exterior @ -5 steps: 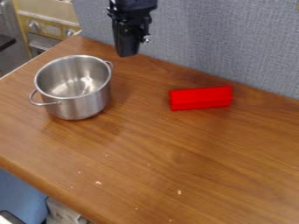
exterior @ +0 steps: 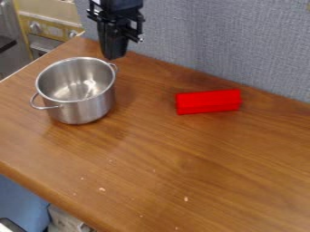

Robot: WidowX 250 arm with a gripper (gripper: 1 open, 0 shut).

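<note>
A stainless steel pot (exterior: 75,101) with two side handles sits on the left part of the wooden table, empty inside as far as shows. A red rectangular block (exterior: 208,101) lies on its side to the right of it. My black gripper (exterior: 114,49) hangs above and behind the pot, near the back wall, pointing down. It looks shut, with nothing visible between its fingers.
A grey padded wall (exterior: 230,41) runs along the back of the table. At the far left are cream and metal fixtures beyond the table edge. The front and right of the table are clear.
My gripper has moved a little to the left since about a second ago. The pot and the red block have not moved.
</note>
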